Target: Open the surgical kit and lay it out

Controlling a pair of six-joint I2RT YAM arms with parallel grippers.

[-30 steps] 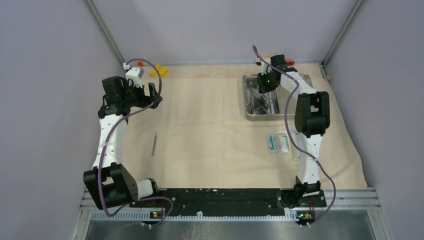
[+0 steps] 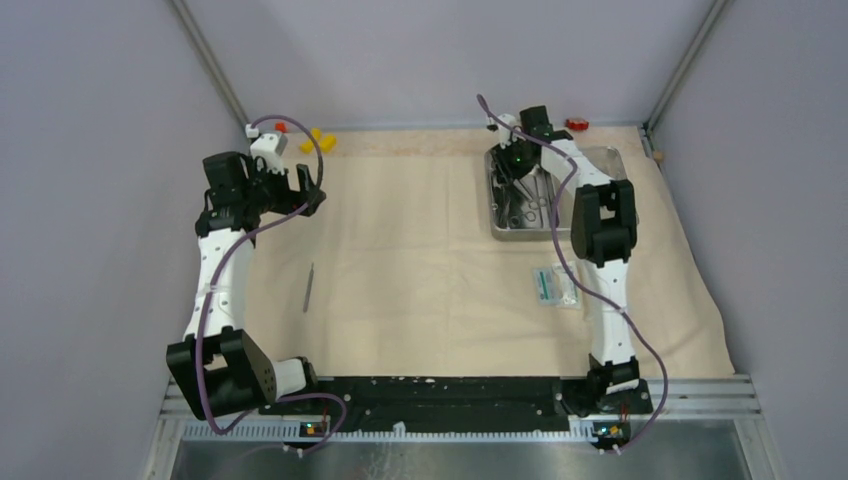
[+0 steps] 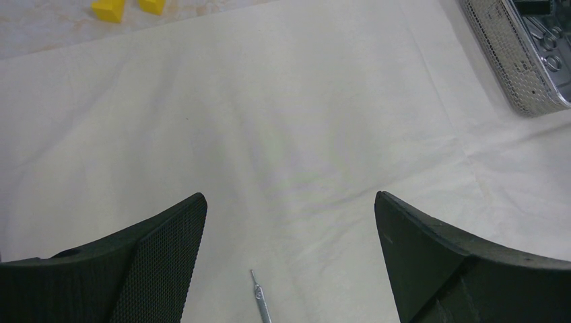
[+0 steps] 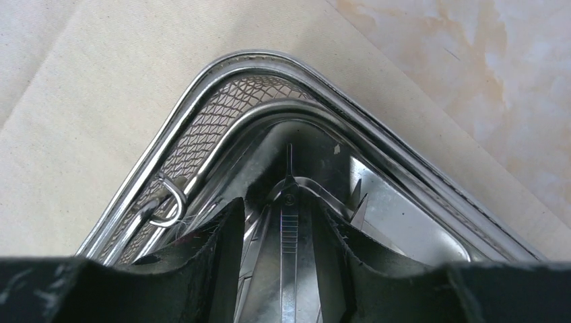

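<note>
At the back right stands a metal instrument tray (image 2: 522,235) with mesh sides, holding scissors-like tools and other instruments. In the right wrist view my right gripper is open above the tray's corner. A slim metal scalpel handle (image 4: 289,232) lies on the tray floor, seen between its fingers, and I cannot tell whether they touch it. A pointed blade-like tool (image 4: 360,212) lies just right of it. My left gripper (image 2: 315,190) hangs open and empty over the left of the cloth. On that cloth lies a thin metal instrument (image 2: 309,288), its tip showing in the left wrist view.
Flat packets (image 2: 557,286) lie in front of the tray, partly under the right arm. Yellow blocks (image 2: 327,144) and a red object (image 2: 577,124) sit along the back edge. The middle of the beige cloth (image 2: 410,250) is bare.
My right arm has swung left over the tray, bringing its gripper to the left part of the tray. The left arm and the instrument on the cloth have stayed put.
</note>
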